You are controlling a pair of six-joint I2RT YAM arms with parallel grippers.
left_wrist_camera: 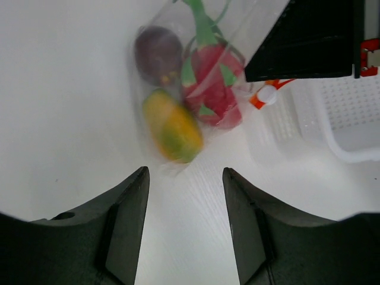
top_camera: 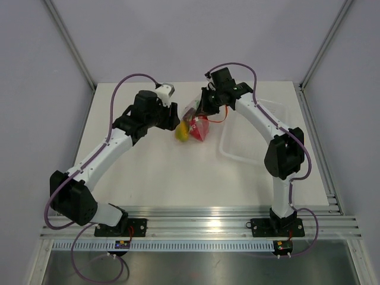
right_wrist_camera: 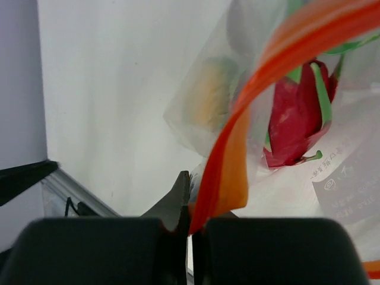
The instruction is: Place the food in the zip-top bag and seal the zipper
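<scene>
The clear zip top bag [left_wrist_camera: 155,101] holds a yellow-green papaya [left_wrist_camera: 173,127], a dark purple fruit [left_wrist_camera: 158,54] and a red dragon fruit [left_wrist_camera: 215,83]. My right gripper is shut on the bag's orange zipper edge [right_wrist_camera: 234,119], close to its corner; in the top view it hides part of the bag mouth. A white slider [left_wrist_camera: 267,94] shows at the zipper's end in the left wrist view. My left gripper stands open to the left of the bag, with only bare table between its fingers.
A white perforated basket [top_camera: 225,133] stands right of the bag, partly under my right arm. The table [top_camera: 160,178] in front is clear. My two grippers are close to each other at the bag.
</scene>
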